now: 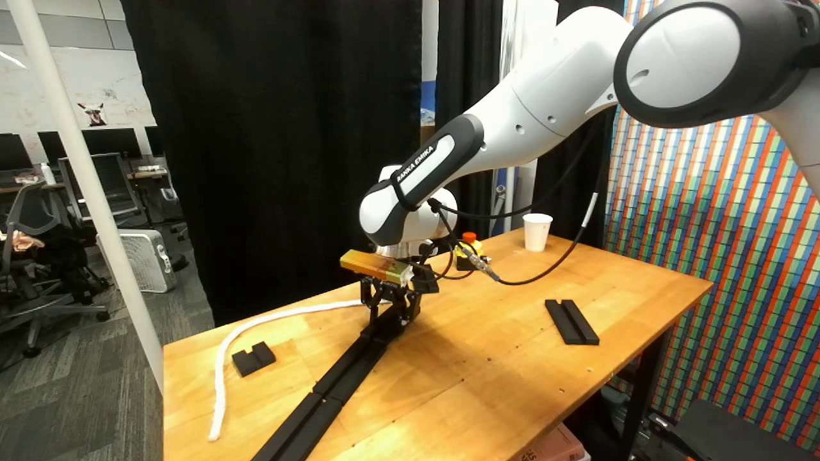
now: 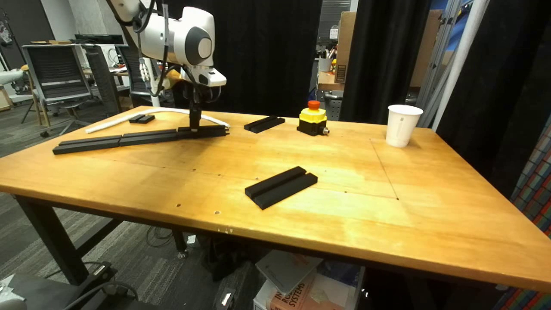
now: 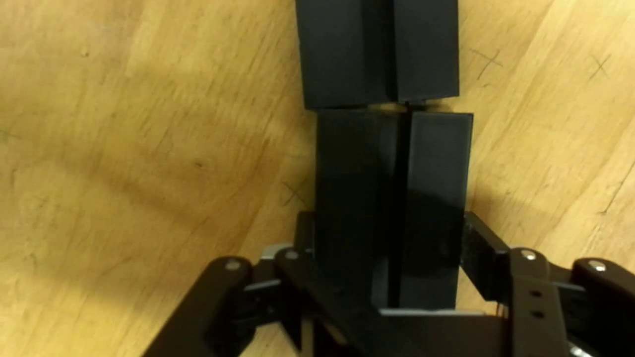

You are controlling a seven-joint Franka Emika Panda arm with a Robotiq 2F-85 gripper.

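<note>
My gripper is shut across the width of a black grooved block (image 3: 439, 160), one finger on each long side. In the wrist view, the near end of a second black grooved piece (image 3: 333, 53) lies just beyond it. The two ends almost meet, with a thin uneven gap and the held block set slightly to the right. Their grooves run roughly in line. Exterior view 1 shows the held block at the far end of a row of black grooved pieces (image 1: 311, 407) on the table. The held block's underside is hidden.
A white rope (image 1: 223, 369) curves behind the row near a short black block (image 1: 254, 358). Other grooved pieces lie apart, one at the front (image 2: 281, 187) and one at the back (image 2: 264, 124). An emergency-stop button (image 2: 313, 119) and white cup (image 2: 403, 125) stand farther right. The table's right side is mostly clear.
</note>
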